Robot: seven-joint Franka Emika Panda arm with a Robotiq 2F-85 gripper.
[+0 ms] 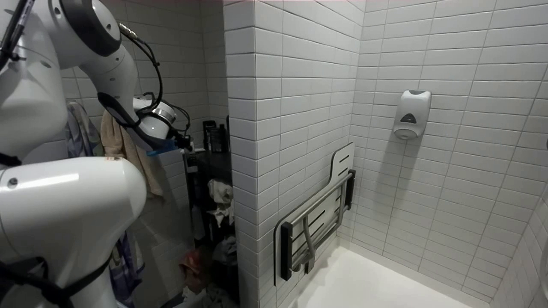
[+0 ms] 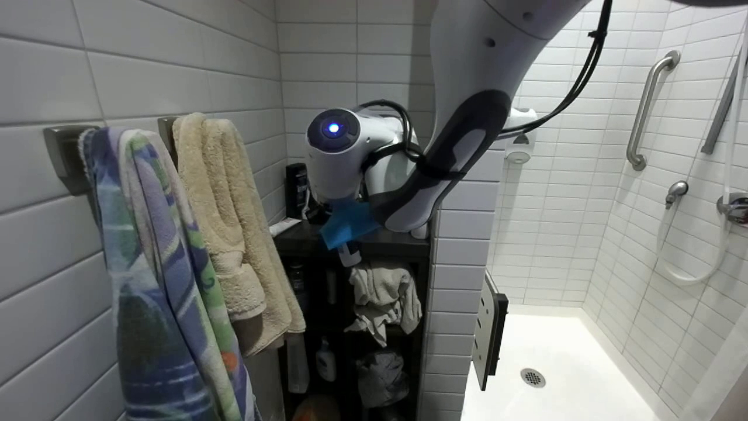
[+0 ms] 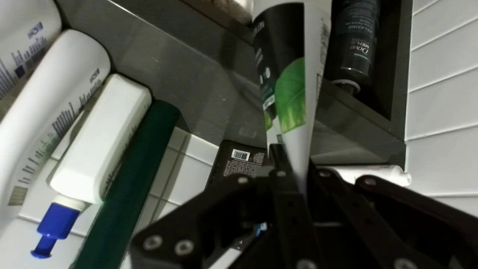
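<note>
A white bottle [image 3: 291, 89] with a black label and a green leaf is gripped in the wrist view. My gripper is shut on it, with one dark finger [image 3: 278, 154] pressed along its side. The bottle's far end runs out past the top edge of that view. From outside, my gripper [image 1: 188, 143] is at the near edge of the dark shelf unit [image 1: 213, 165]. A white bottle end [image 2: 349, 254] shows under the blue piece on the wrist in the second exterior view; the arm hides the rest.
Several white bottles [image 3: 58, 107], a dark green bottle [image 3: 130, 179] and a black Dove bottle [image 3: 356, 40] surround the gripper. A white tube [image 3: 372, 174] lies to the right. A beige towel [image 2: 231, 231] hangs left of the arm; a tiled wall [image 1: 257, 128] stands right.
</note>
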